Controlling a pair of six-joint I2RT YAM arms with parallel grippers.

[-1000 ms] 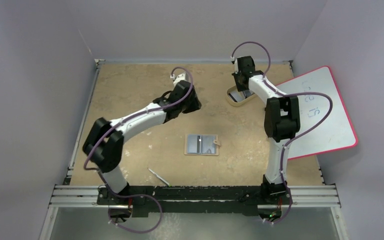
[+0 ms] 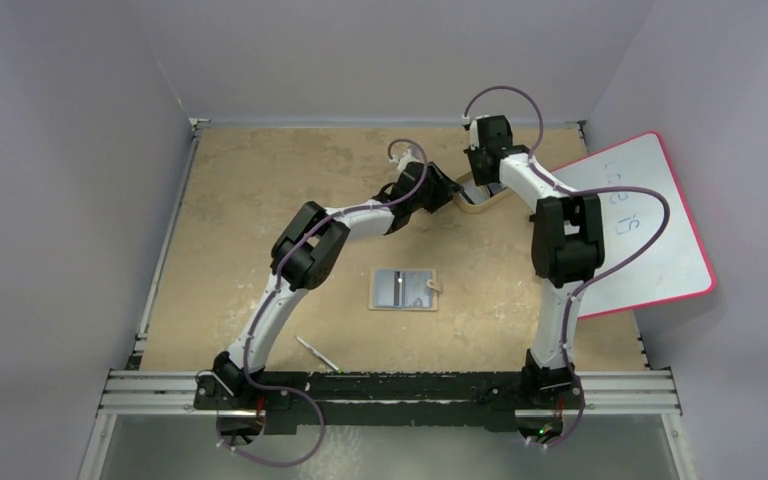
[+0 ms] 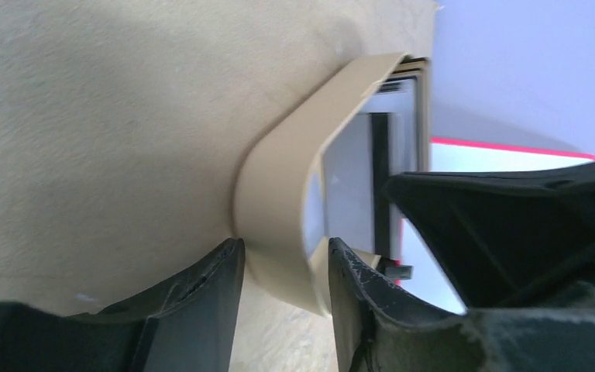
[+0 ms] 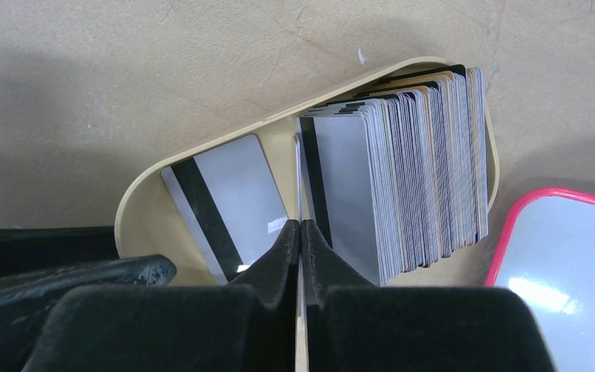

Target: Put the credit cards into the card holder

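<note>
The beige oval tray [image 2: 472, 205] holds a dense stack of credit cards [image 4: 426, 170] and a flat card [image 4: 221, 198] with a black stripe at its left end. My right gripper is shut over the tray beside the stack, its tips by the nearest card's edge. My left gripper is open at the tray's left end, its fingers against or very near the curved wall, with no card between them. A flat card holder [image 2: 403, 289] with grey cards on it lies lower in the top view.
A red-edged whiteboard [image 2: 640, 250] covers the right side of the table. A white pen [image 2: 318, 354] lies near the front edge. The left half of the table is clear.
My left arm has swung right to the tray's left end. The right arm has shifted very slightly.
</note>
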